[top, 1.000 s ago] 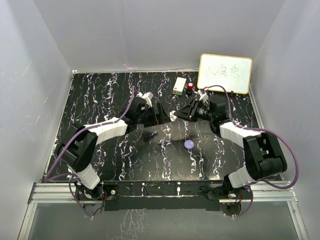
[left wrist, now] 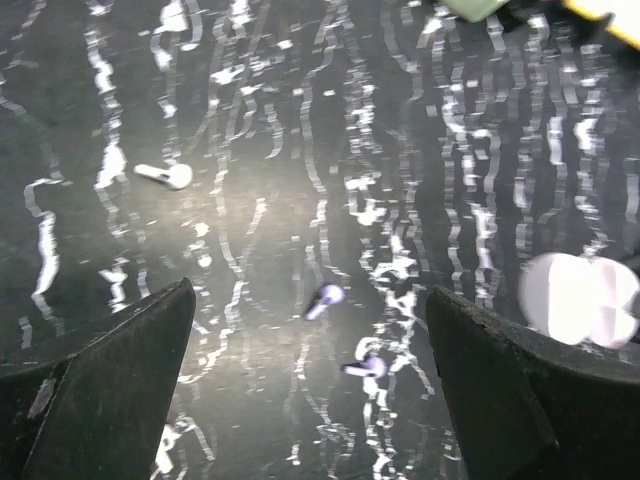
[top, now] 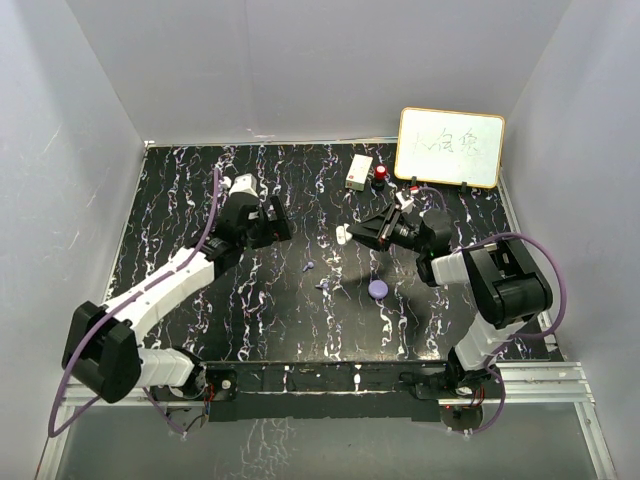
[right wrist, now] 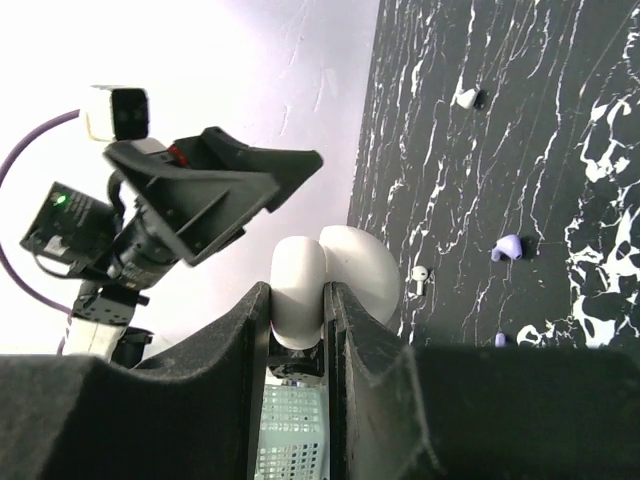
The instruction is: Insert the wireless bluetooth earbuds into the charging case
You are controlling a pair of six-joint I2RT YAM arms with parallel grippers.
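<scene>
Two rounded white parts of the charging case show at the tips of my right gripper, which is shut on it above the table. In the right wrist view, the white case has a broad round part beside it, like a raised lid; its inside is hidden. To the left, my left gripper stands open, and the left wrist view shows nothing between its fingers. On the table lie two white earbuds and two purple earbuds, one upper and one lower.
A round purple case rests right of the purple earbuds. Toward the back stand a pale box, a red-capped bottle and a whiteboard. On the front left of the dark table lies a white earbud.
My left gripper has drawn back leftward, away from the white case, where it was close about a second ago. The right gripper and the white case have barely moved.
</scene>
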